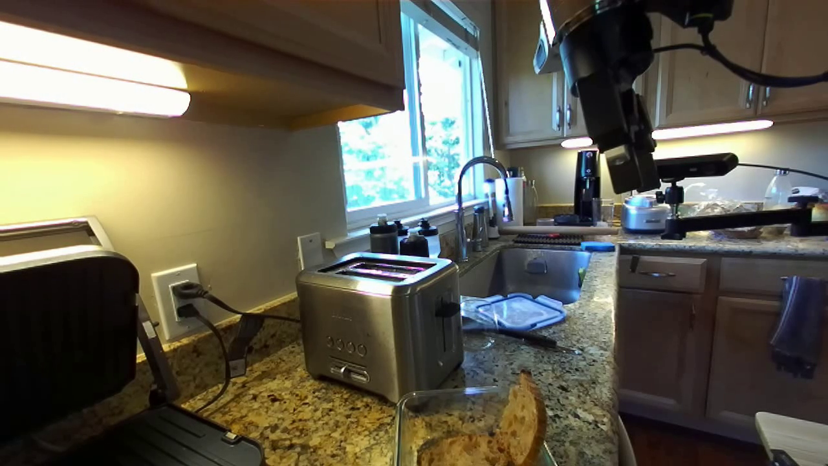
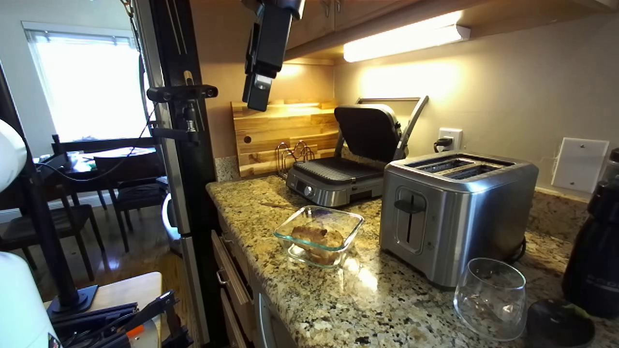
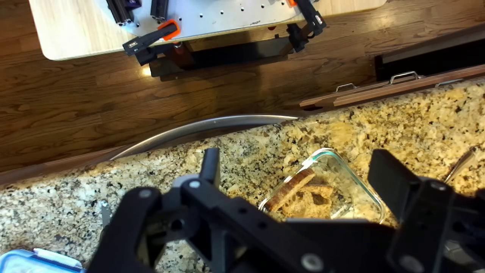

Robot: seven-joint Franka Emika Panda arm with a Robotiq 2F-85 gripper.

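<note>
High above the counter, my gripper points down, its fingers (image 3: 210, 166) spread wide and nothing held between them. From outside, the gripper (image 1: 632, 172) hangs well clear of everything on the countertop. A clear glass dish (image 2: 350, 239) sits on the granite beside the toaster. Inside it, one bread slice (image 1: 524, 419) leans on edge against the wall, and a second slice (image 3: 318, 207) lies flatter. The steel toaster (image 1: 380, 330) stands against the wall side; its two slots (image 2: 458, 166) look empty, with the lever (image 2: 409, 206) up.
An opened contact grill (image 2: 342, 174) stands behind the dish. Past the toaster are a stemless glass (image 2: 490, 298), a dark-handled utensil (image 1: 521, 335), a blue-rimmed lid (image 1: 521, 312) and the sink (image 1: 535, 272). Bare granite (image 3: 254, 150) runs along the counter's front edge.
</note>
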